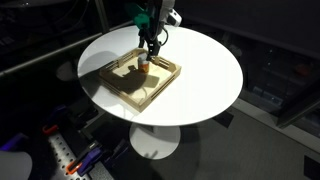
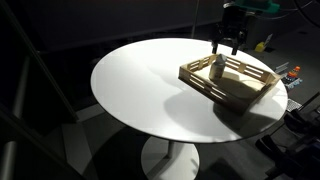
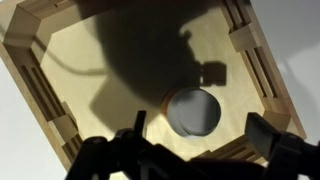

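Observation:
A small bottle (image 1: 144,65) with an orange body and a pale cap stands upright inside a shallow wooden tray (image 1: 152,98). From the other side, the same bottle (image 2: 217,68) looks pale and stands near the tray's back corner. My gripper (image 1: 152,47) hangs just above it, its fingers pointing down. In the wrist view the round grey cap (image 3: 194,111) lies between the two widely parted fingertips, with a bit of brown side showing at its left. The gripper is open and holds nothing.
The tray's slatted wall (image 2: 205,87) rises round the bottle. Apart from that bottle, the tray floor looks empty. Much of the round white table (image 2: 135,85) is bare. Dark cables and equipment (image 1: 75,155) lie on the floor beside it.

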